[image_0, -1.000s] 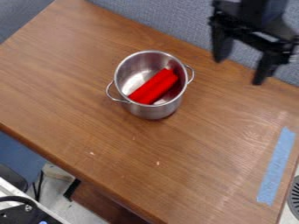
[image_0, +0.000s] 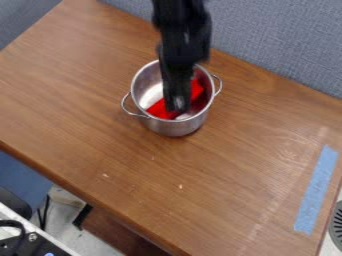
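Note:
A steel pot (image_0: 179, 126) with two wire handles sits on the wooden table (image_0: 107, 150). A red object (image_0: 198, 88) lies inside it, partly hidden by my dark, blurred gripper (image_0: 178, 94), which hangs from the top of the camera view down into the pot. Its fingertips are over the red object; whether they touch it I cannot tell from the blur. The gripper stands open.
A long light-blue strip (image_0: 315, 190) lies along the right of the table. The grey padded surface (image_0: 267, 45) borders the back. The left and front of the table are clear.
My gripper has moved left and down from above the table's back right to inside the pot, over the red object.

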